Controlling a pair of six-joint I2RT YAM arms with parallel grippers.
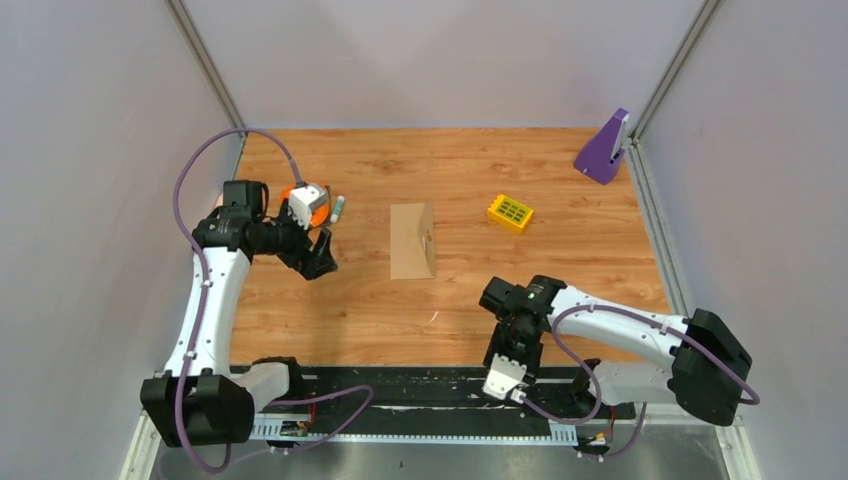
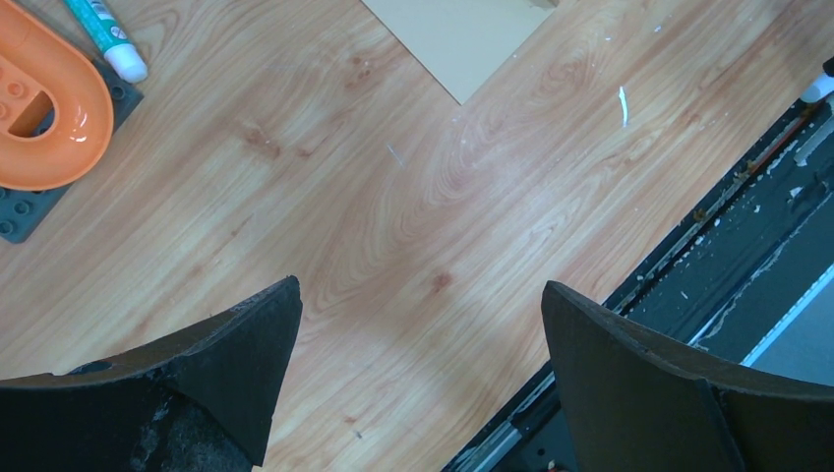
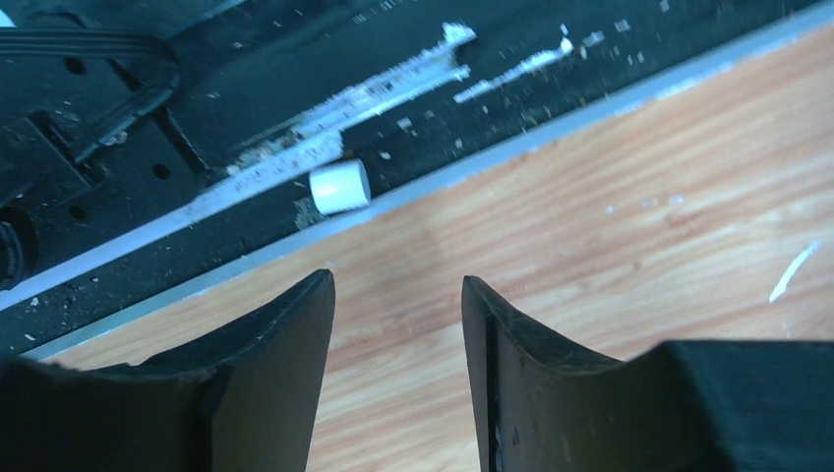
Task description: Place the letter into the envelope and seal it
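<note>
A brown envelope (image 1: 408,242) lies mid-table, its corner pale at the top of the left wrist view (image 2: 462,49); I cannot tell whether a letter is inside. My left gripper (image 1: 318,250) hangs at the left, beside the orange piece (image 2: 69,128) and glue stick (image 2: 108,39), open and empty. My right gripper is over the front table edge, open with nothing between its fingers; a small white cylinder (image 3: 339,187) sits on the dark rail beyond its fingertips.
A yellow brick block (image 1: 510,212) is right of the envelope, and a purple object (image 1: 600,150) stands at the back right. The back and middle front of the wood are mostly clear.
</note>
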